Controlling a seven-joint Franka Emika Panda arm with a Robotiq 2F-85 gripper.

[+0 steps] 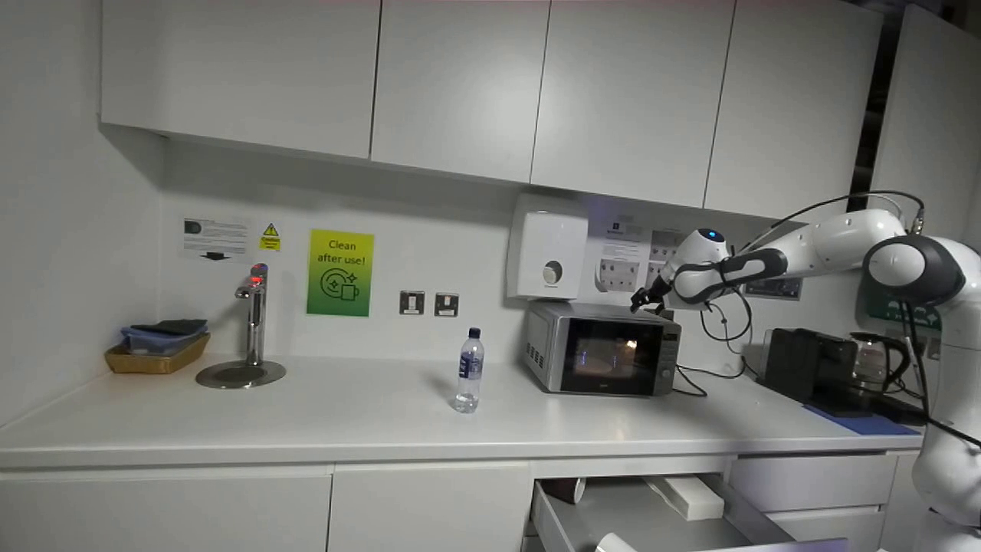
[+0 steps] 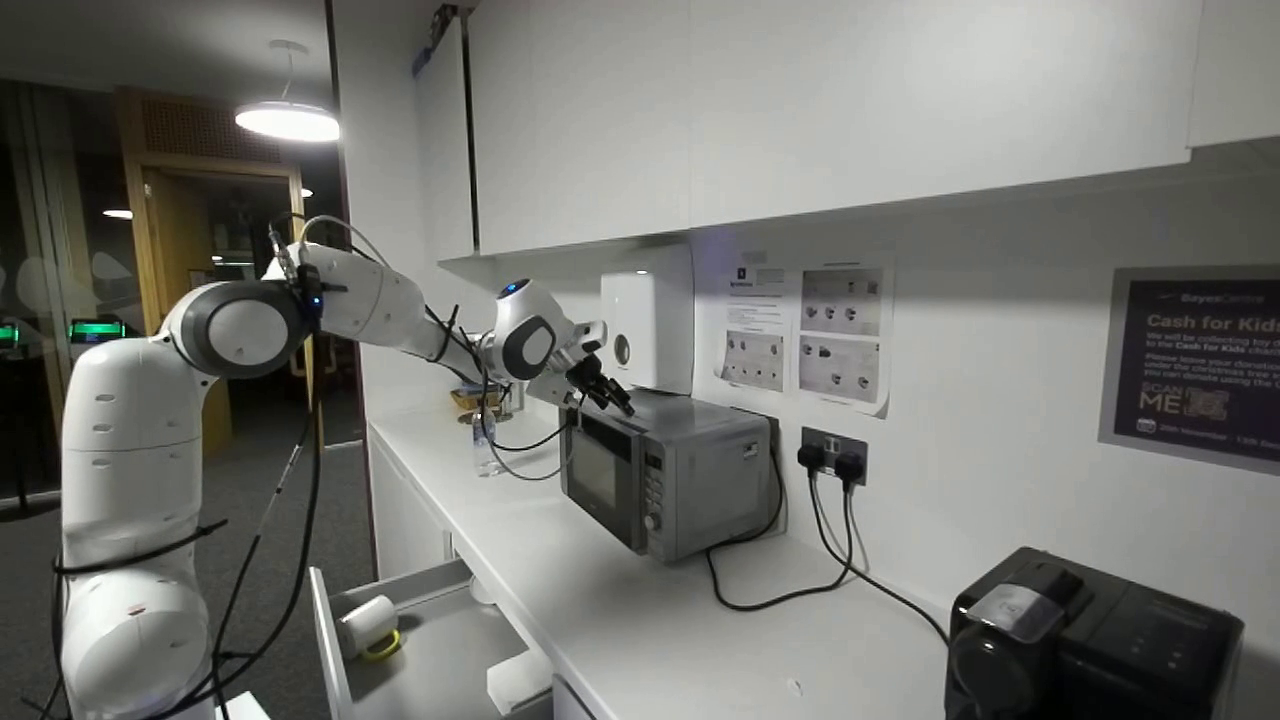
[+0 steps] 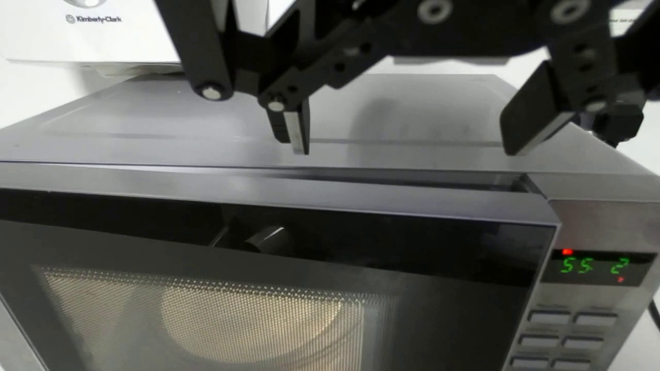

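The silver microwave (image 1: pixel 607 348) stands on the counter, lit inside. In the wrist view its door (image 3: pixel 297 213) sits slightly ajar, a dark gap showing along the top near the control side. Green digits glow on the display (image 3: pixel 597 268). My gripper is open above the microwave's top front edge, its fingers (image 3: pixel 295 129) wide apart with nothing between them. From the side, the same gripper (image 2: pixel 624 406) appears over the top near the door; whether it touches cannot be told.
An upright water bottle (image 1: pixel 468 372) stands left of the microwave. Below the counter, an open drawer (image 1: pixel 625 515) holds cups and a white box (image 1: pixel 691 497). A paper dispenser (image 1: pixel 549 247) hangs above. The coffee machine (image 2: pixel 1092 642) is right; counter to the left is mostly clear.
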